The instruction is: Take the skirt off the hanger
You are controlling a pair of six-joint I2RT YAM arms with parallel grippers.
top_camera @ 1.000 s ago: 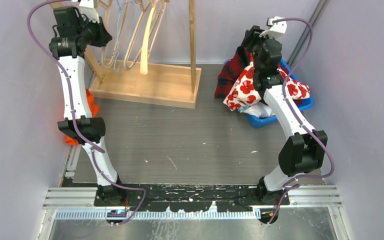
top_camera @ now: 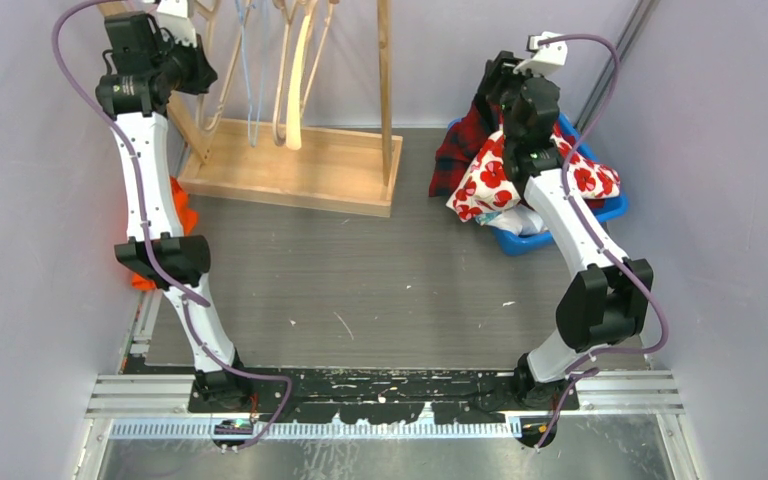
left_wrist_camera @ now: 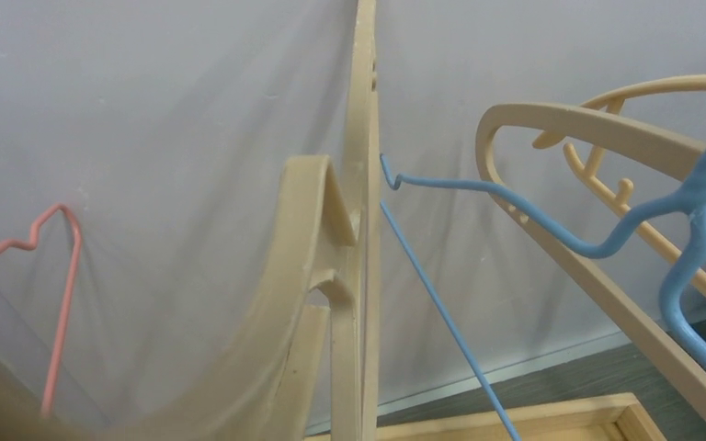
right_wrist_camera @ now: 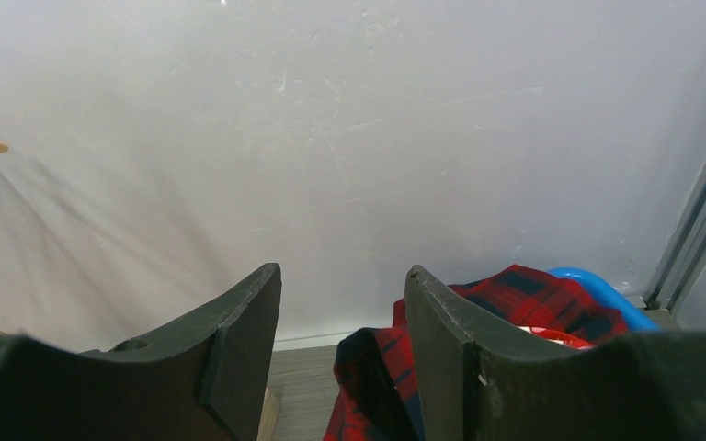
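My left gripper (top_camera: 196, 70) is up at the wooden rack's left side among the hangers; in the left wrist view a beige hanger (left_wrist_camera: 285, 239) fills the lower middle close up, but the fingers are hidden. A blue hanger (left_wrist_camera: 552, 225) and a pink hanger (left_wrist_camera: 64, 276) hang nearby, bare of cloth. My right gripper stands part open above a dark red plaid cloth (right_wrist_camera: 542, 294), with nothing seen held between its fingertips. The plaid cloth lies with a white, red-flowered cloth (top_camera: 480, 190) on a blue basket (top_camera: 520, 240).
The wooden rack (top_camera: 290, 190) stands at the back left. An orange cloth (top_camera: 182, 205) lies beside the left arm. The middle and front of the dark floor are clear. Walls close in on both sides and behind.
The hangers on the rack have swung slightly. The right arm has shifted very slightly left; the left arm is almost unmoved.
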